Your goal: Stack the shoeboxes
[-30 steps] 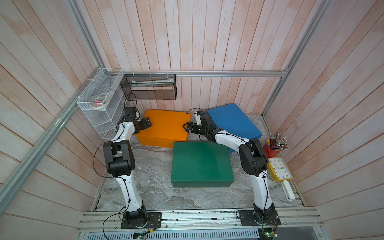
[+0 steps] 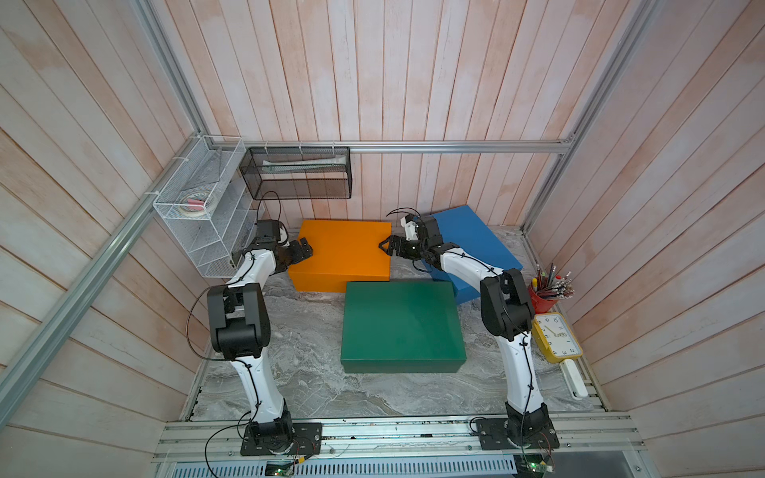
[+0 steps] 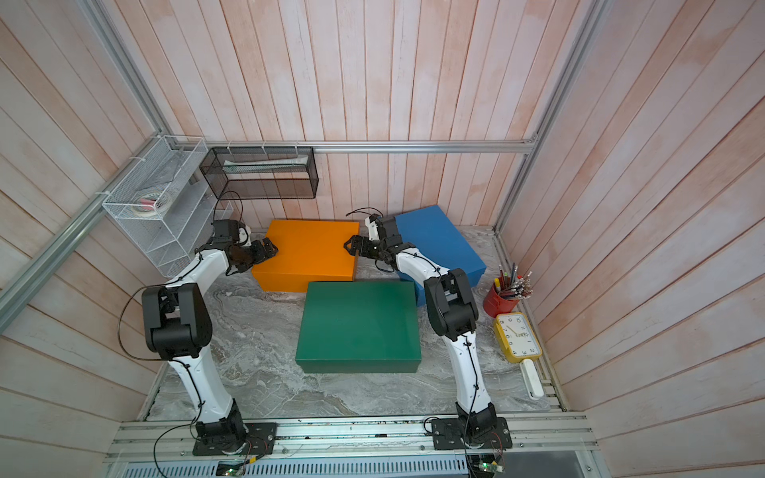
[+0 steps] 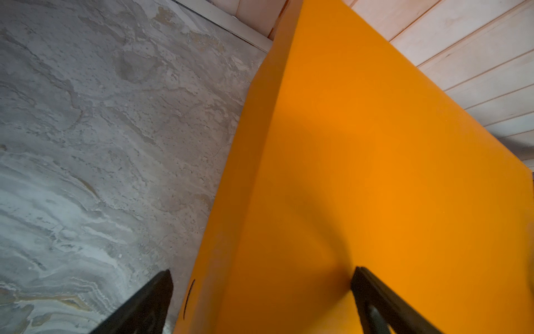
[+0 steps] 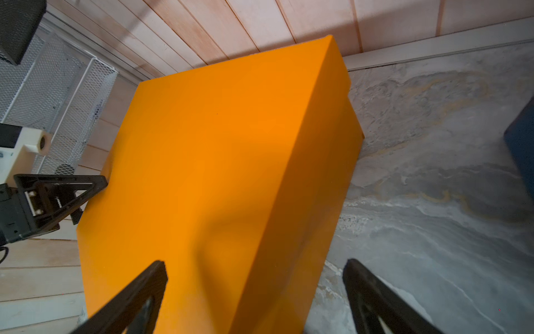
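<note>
An orange shoebox [image 2: 344, 248] lies against the back wall, left of centre. My left gripper [image 2: 302, 250] stands at its left end, open; in the left wrist view one finger [image 4: 153, 303] is outside the end and the other over the top. At the right end my right gripper [image 2: 389, 245] is open too, the box's end passing between its spread fingers. Whether the pads touch the box cannot be told. A green shoebox [image 2: 403, 325] lies in front. To the right rests a blue shoebox [image 2: 478, 239], turned at an angle and partly behind my right arm.
White wire shelves [image 2: 211, 199] and a black mesh basket [image 2: 296, 183] hang near the left arm. A red pencil cup [image 2: 542, 301] and a yellow clock [image 2: 557, 336] line the right edge. Bare marble shows at front left.
The orange box has moved right and turned straighter along the wall, with both grippers moving right as well. Green and blue boxes have not moved.
</note>
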